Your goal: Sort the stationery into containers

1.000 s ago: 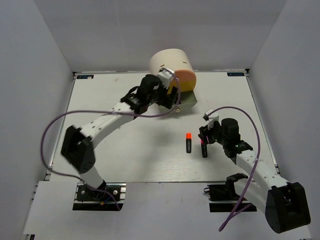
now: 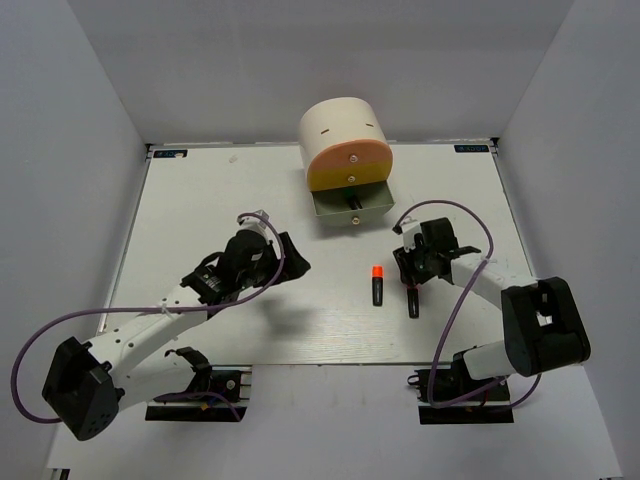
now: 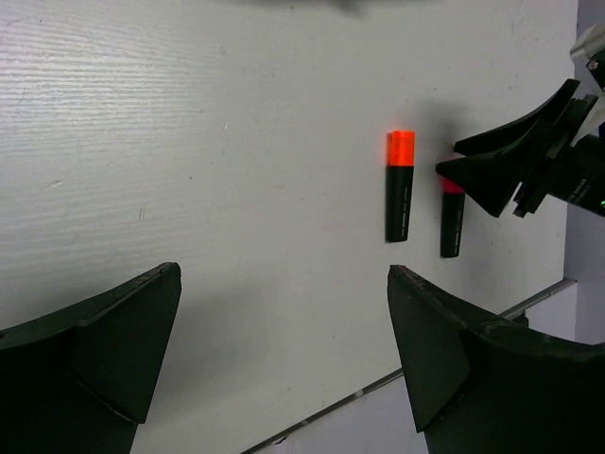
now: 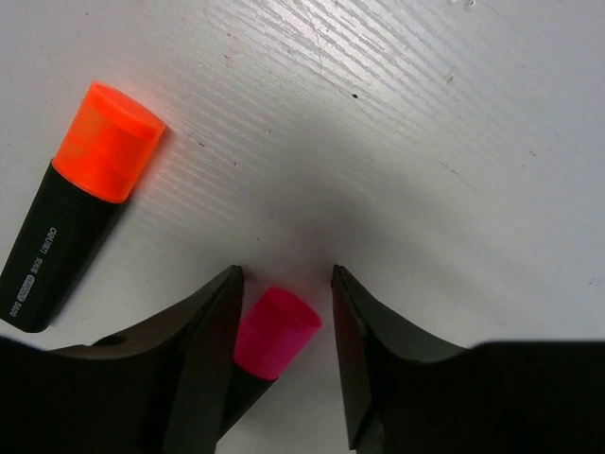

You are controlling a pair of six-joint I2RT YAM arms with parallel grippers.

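Note:
An orange-capped black highlighter (image 2: 377,292) lies on the white table, also seen upright-oriented in the left wrist view (image 3: 399,194). To its right a pink-capped highlighter (image 4: 276,336) lies beneath my right gripper, whose part-open fingers stand either side of the pink cap; whether they touch it I cannot tell. My left gripper is open and empty over the left-middle of the table. The organizer (image 2: 345,130) at the back has its green bottom drawer (image 2: 330,210) open, with a dark item inside.
The table's left half (image 2: 180,210) is clear apart from my left arm above it. The front edge (image 3: 340,405) runs below both highlighters. Grey walls bound the table at the sides and back.
My left arm has swung from the drawer back toward the left front. The right arm has shifted, and the pink highlighter lies slightly farther right than about a second ago.

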